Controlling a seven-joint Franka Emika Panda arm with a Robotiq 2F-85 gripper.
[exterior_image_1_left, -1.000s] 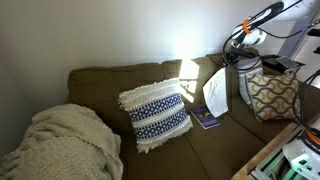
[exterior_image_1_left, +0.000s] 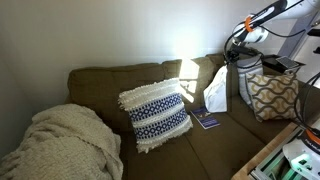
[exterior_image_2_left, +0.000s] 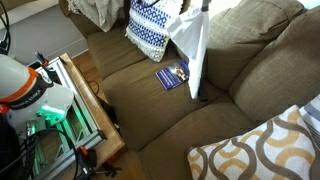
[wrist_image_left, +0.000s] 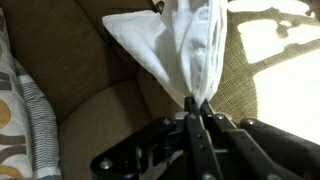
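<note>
A white cloth (exterior_image_1_left: 216, 91) hangs down in front of the sofa's backrest, its top pinched in my gripper (exterior_image_1_left: 228, 60). In the wrist view the cloth (wrist_image_left: 182, 45) bunches to a narrow point between the fingertips of my gripper, which is shut on it. Exterior view 2 shows the cloth (exterior_image_2_left: 193, 45) hanging long and loose, its lower end near the seat beside a dark blue book (exterior_image_2_left: 173, 75). The gripper lies beyond the top of that view.
On the brown sofa (exterior_image_1_left: 190, 155) rest a blue-and-white cushion (exterior_image_1_left: 157, 113), a patterned cushion (exterior_image_1_left: 273, 97) at the right and a bulky beige blanket (exterior_image_1_left: 65, 150) at the left. A wooden table edge (exterior_image_2_left: 95, 110) borders the seat. The middle seat is mostly clear.
The gripper and the hanging cloth have risen slightly over the last second. The cushions, blanket and book have stayed put.
</note>
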